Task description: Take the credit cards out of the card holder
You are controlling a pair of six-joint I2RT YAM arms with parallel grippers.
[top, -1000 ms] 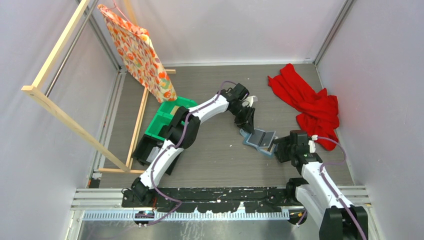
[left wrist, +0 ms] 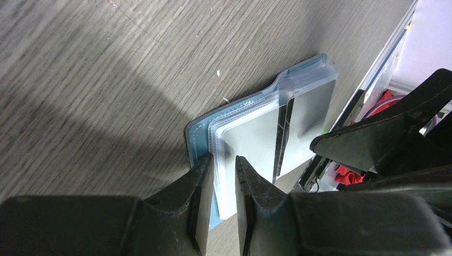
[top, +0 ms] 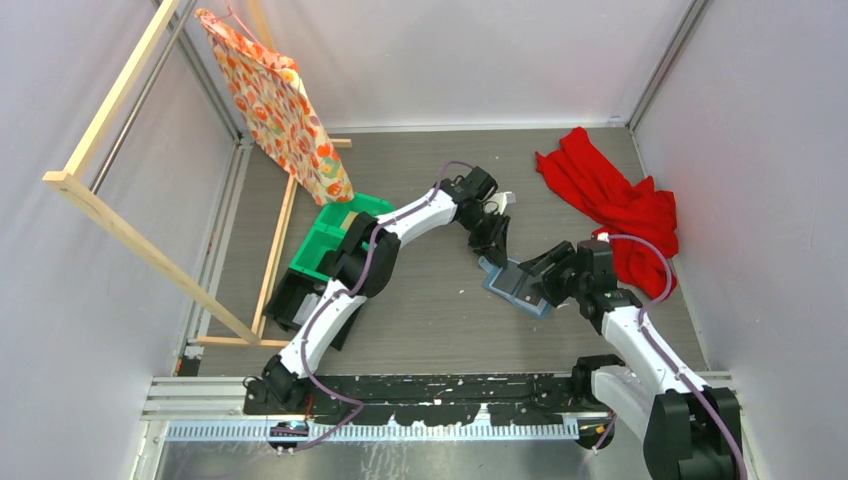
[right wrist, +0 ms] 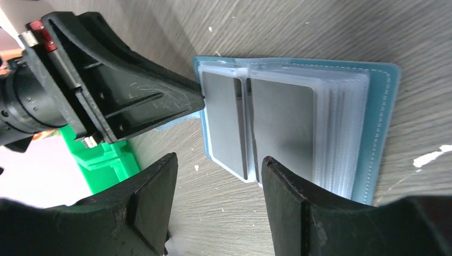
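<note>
The card holder (top: 518,288) lies on the table between my two grippers. Its blue cover shows around clear sleeves holding dark grey cards (right wrist: 283,124), split by a dark strip across the middle. At the holder's left end, my left gripper has its fingertips a small way apart, with the edge of the holder (left wrist: 200,133) seen in and beside the gap. Whether they touch it cannot be told. My right gripper is wide open over the holder's right end, and nothing is gripped between its fingers.
A crumpled red cloth (top: 612,200) lies at the right back. On the left are a green tray (top: 322,240), a black box (top: 290,298) and a wooden frame (top: 150,245) with a patterned cloth. Bare table (top: 430,320) stretches in front of the holder.
My right gripper came in to the left, now over the holder's right end. My left arm stayed put.
</note>
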